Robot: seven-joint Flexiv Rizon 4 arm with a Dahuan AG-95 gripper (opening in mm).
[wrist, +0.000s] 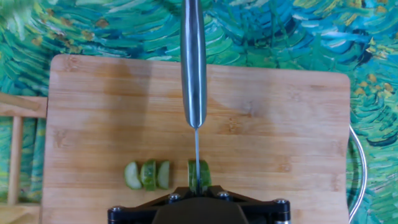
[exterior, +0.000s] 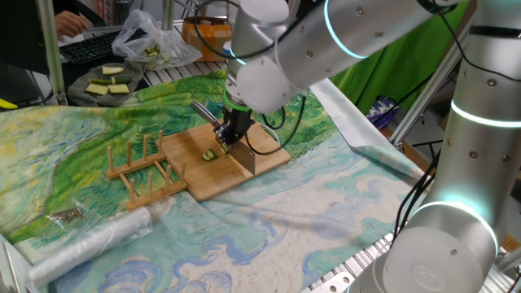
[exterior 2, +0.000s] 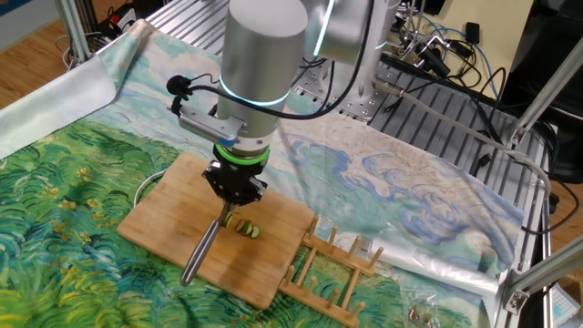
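Observation:
A knife with a steel handle (wrist: 194, 68) is held by my gripper (exterior: 230, 137), which is shut on it above the cutting board (exterior: 189, 167). Its broad blade (exterior: 243, 158) stands upright, reaching down to the board. From the wrist, the blade appears as a thin line across a cucumber piece (wrist: 204, 173); whether it has passed through cannot be told. Left of the blade lie three cut cucumber slices (wrist: 148, 175), close together. My fingertips are largely hidden behind the gripper body in the wrist view.
A wooden peg rack (exterior: 146, 181) adjoins the board's edge. A rolled clear plastic sheet (exterior: 94, 244) lies on the patterned cloth. Farther back are cucumber pieces (exterior: 108, 88) on a dark bag and a cardboard box (exterior: 206, 39). The cloth in front of the board is clear.

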